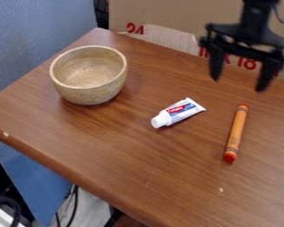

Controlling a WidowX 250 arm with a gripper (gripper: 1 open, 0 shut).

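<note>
A dark, motion-blurred gripper (237,73) hangs over the back right of the table, its two fingers apart and nothing seen between them. Below and left of it lies a white toothpaste tube (177,113). An orange crayon-like stick (237,133) lies lengthwise to the right of the tube. A pale wooden bowl (89,83) sits at the left of the table.
The wooden table (121,168) has clear room at the front and middle. A cardboard box (156,18) stands along the back. A blue-grey panel (26,71) borders the left edge, with cables below at lower left.
</note>
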